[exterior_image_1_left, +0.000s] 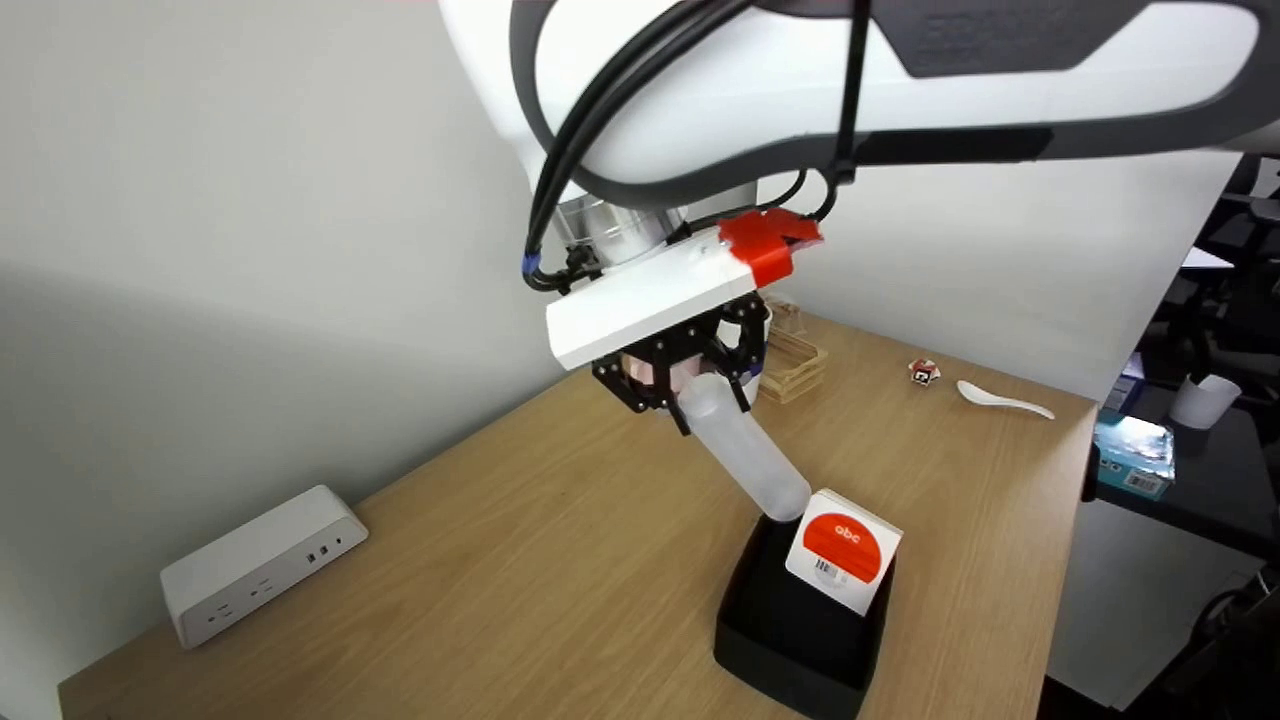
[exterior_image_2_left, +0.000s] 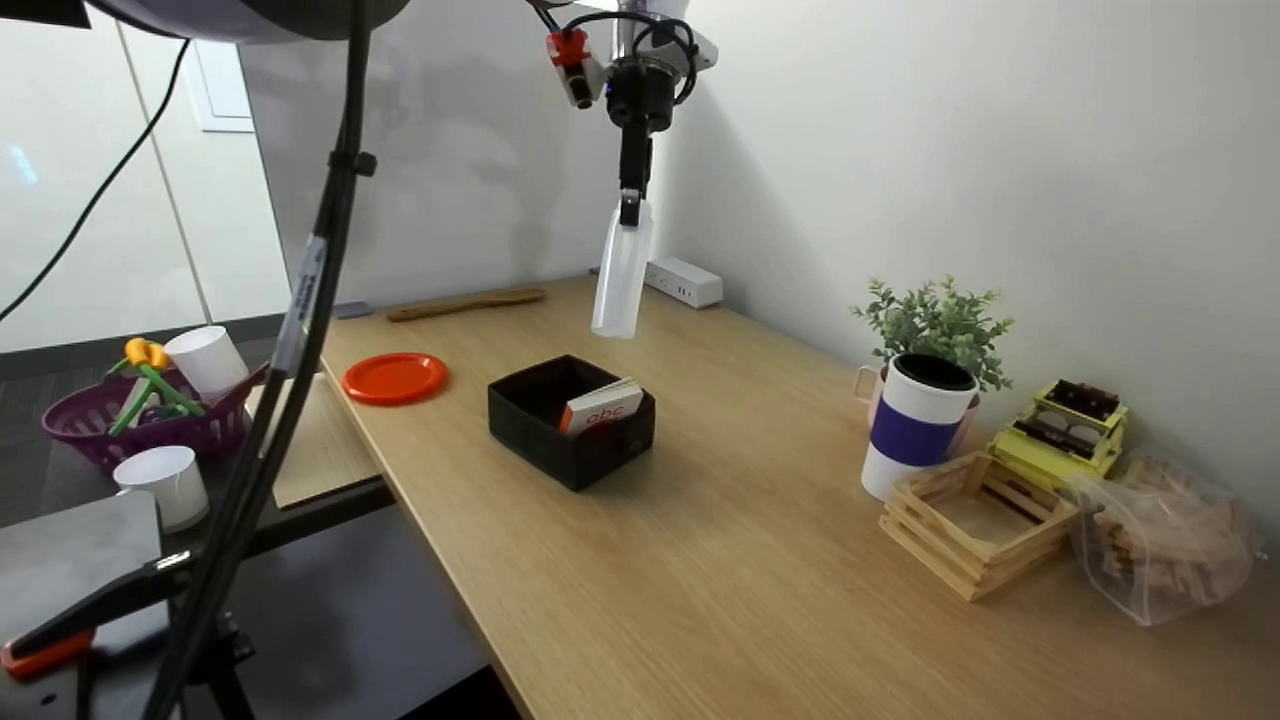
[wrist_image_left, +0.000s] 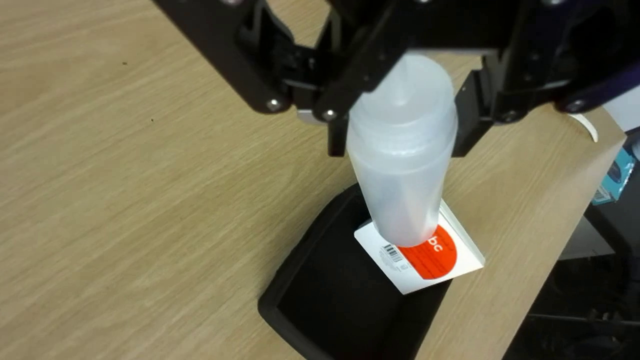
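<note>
A translucent white bottle (exterior_image_1_left: 746, 450) hangs in the air, tilted, with my gripper (exterior_image_1_left: 710, 414) shut on its upper end. In the wrist view the two fingers flank the neck of the bottle (wrist_image_left: 403, 156), and its base covers part of a small board book. That white book with a red "abc" patch (exterior_image_1_left: 843, 550) leans inside a black open bin (exterior_image_1_left: 798, 636) on the table. Seen from exterior view 2, the bottle (exterior_image_2_left: 621, 276) is clear above the table, higher than the bin (exterior_image_2_left: 540, 438) and beyond it. The rest of the bin is empty.
A red plate (exterior_image_2_left: 395, 377) lies near the table edge by the bin. A cup with a blue band (exterior_image_2_left: 918, 426), a wooden crate (exterior_image_2_left: 978, 528) and a plant (exterior_image_2_left: 936, 322) stand by the wall. A white power strip (exterior_image_1_left: 264, 564) sits at the left; the table's middle is bare.
</note>
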